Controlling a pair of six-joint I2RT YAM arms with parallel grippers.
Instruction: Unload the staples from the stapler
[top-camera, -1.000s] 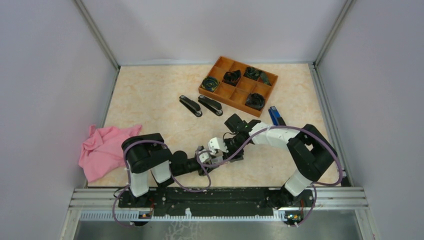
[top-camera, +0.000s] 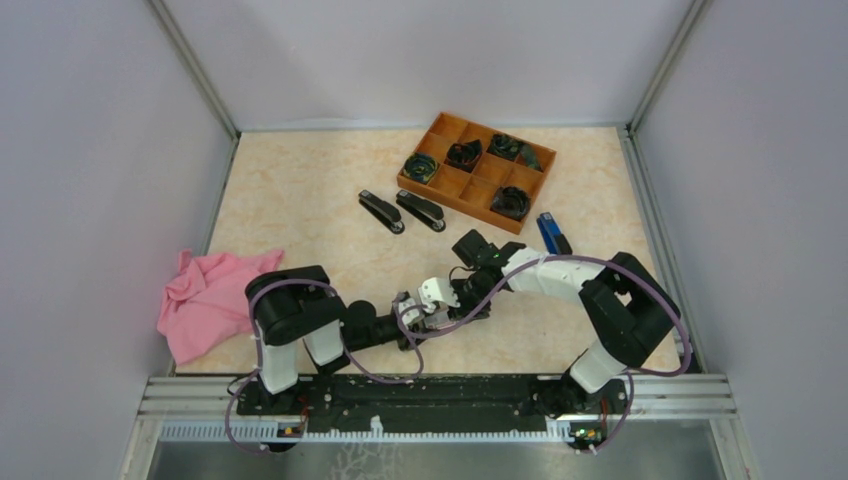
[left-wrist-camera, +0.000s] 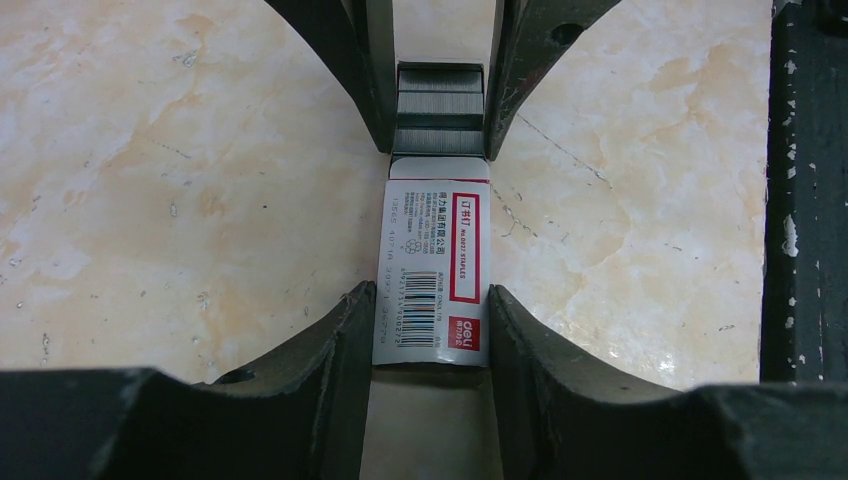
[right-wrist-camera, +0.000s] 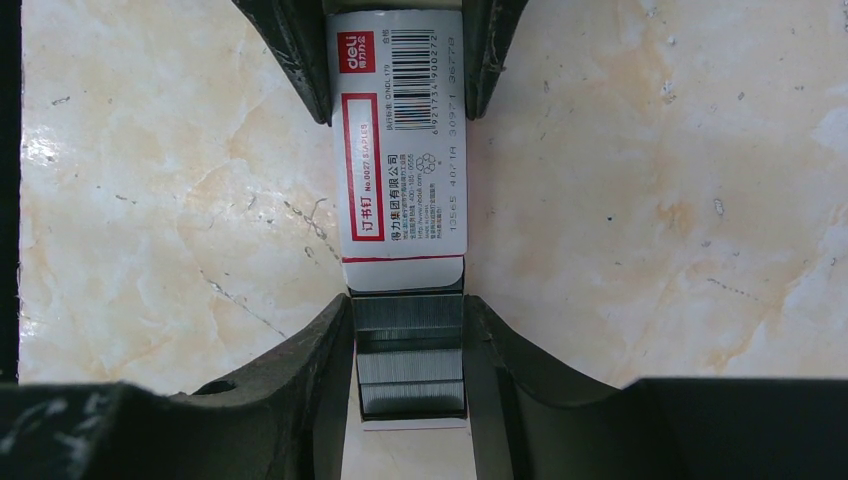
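A white deli staples box (left-wrist-camera: 432, 270) (right-wrist-camera: 400, 140) is held low over the table at the front middle. My left gripper is shut on its white sleeve. Past the sleeve's end, rows of grey staples (left-wrist-camera: 440, 105) (right-wrist-camera: 410, 375) show in a dark inner tray, and my right gripper is shut on that staple section. In the top view both grippers meet at the front middle, largely hiding the box. Two black staplers (top-camera: 380, 210) lie behind them; a blue stapler (top-camera: 552, 232) lies at the right.
A wooden compartment tray (top-camera: 481, 187) with dark coiled items stands at the back. A pink cloth (top-camera: 215, 295) lies at the left. The back left of the table is clear.
My right arm has moved slightly to the right over the last second, away from the left gripper. The left arm has stayed in place.
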